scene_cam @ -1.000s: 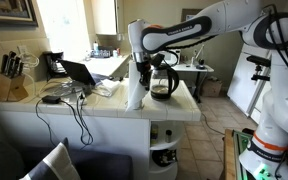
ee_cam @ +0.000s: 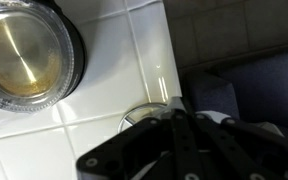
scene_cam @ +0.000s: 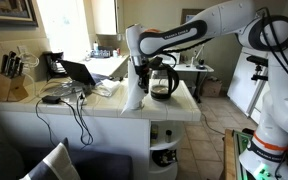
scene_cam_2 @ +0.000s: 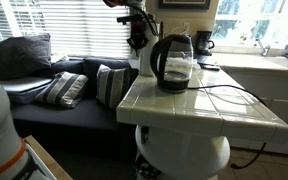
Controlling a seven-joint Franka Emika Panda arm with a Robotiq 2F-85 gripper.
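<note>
My gripper (scene_cam: pixel 142 80) points down over the edge of the white tiled counter, beside a glass kettle (scene_cam: pixel 162 84). Its fingers are dark and close together in the wrist view, where the gripper looks shut. A white, upright, cloth- or paper-like thing (scene_cam: pixel 132 98) is right by the fingertips. Whether any of it is pinched between them cannot be made out. From the other side, the gripper (scene_cam_2: pixel 137 43) is just left of the kettle (scene_cam_2: pixel 174 66). A shiny round rim (ee_cam: pixel 139 115) lies on the tiles, partly hidden by the gripper.
A laptop (scene_cam: pixel 80 74), a knife block (scene_cam: pixel 16 88) and loose black cables (scene_cam: pixel 82 122) occupy the counter's left part. Bare white tiles (scene_cam_2: pixel 206 108) lie in front of the kettle. Below is a dark sofa (scene_cam_2: pixel 84 125) with striped cushions.
</note>
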